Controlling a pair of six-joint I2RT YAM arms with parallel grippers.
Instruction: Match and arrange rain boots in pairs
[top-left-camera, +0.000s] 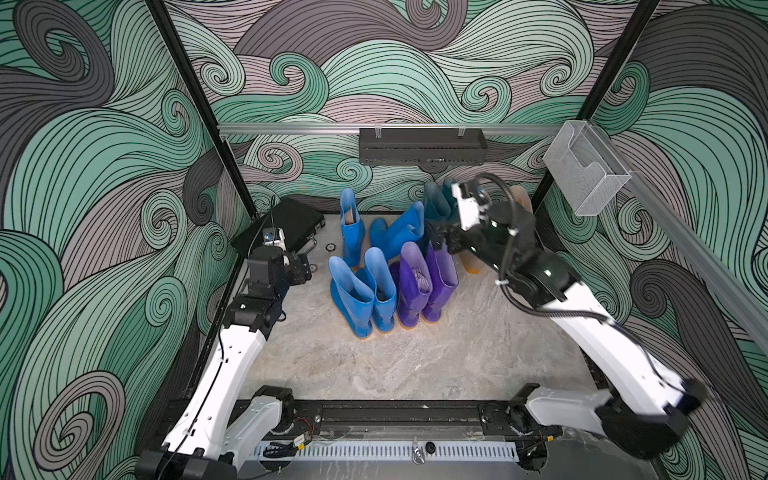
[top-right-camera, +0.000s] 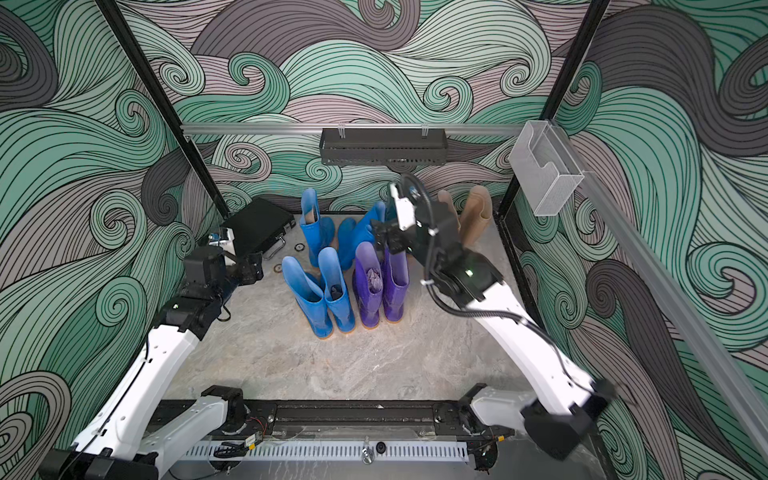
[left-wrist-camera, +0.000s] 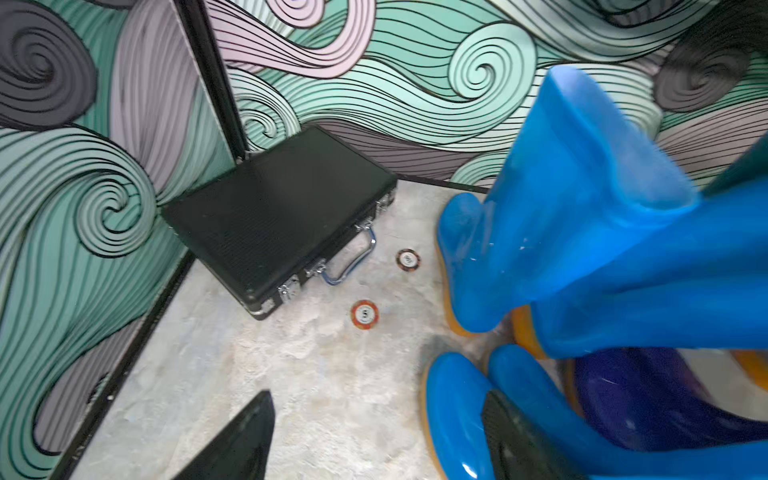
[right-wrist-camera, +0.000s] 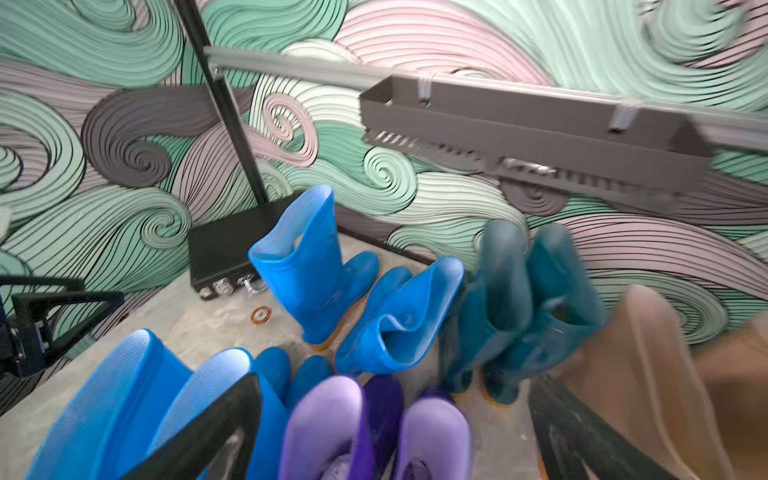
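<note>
A blue pair (top-left-camera: 352, 304) stands at front beside a purple pair (top-left-camera: 414, 284). Behind, an upright blue boot (right-wrist-camera: 308, 272) is beside a bent blue boot (right-wrist-camera: 396, 320). Teal boots (right-wrist-camera: 488, 320) and tan boots (top-right-camera: 472, 216) stand at back right. My left gripper hangs left of the boots over bare table, its fingers apart, holding nothing visible. My right gripper is raised above the purple and teal boots, open and empty, blurred in both top views.
A black case (left-wrist-camera: 272, 216) and small chips (left-wrist-camera: 364, 313) lie at back left. The table (top-left-camera: 416, 368) is otherwise bare along the front and left. A tray (top-left-camera: 422, 144) and mesh basket (top-left-camera: 584, 172) hang on rails.
</note>
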